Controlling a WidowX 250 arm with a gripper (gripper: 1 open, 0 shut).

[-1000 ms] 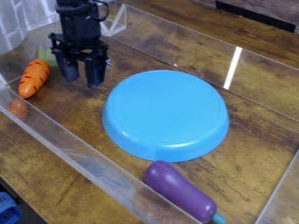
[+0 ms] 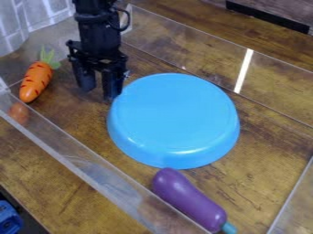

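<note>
The black gripper reaches down from the top left to the wooden surface, beside an orange toy carrot on its left and a large blue disc on its right. Its two fingers stand apart; whether anything small lies between them is hard to tell. A purple toy eggplant lies at the bottom right.
Clear plastic walls border the area. A small blue object sits at the lower left corner, outside the wall. The wooden floor is bare to the right of the disc.
The gripper has shifted slightly to the right, toward the blue disc. The carrot, disc and eggplant are in the same places.
</note>
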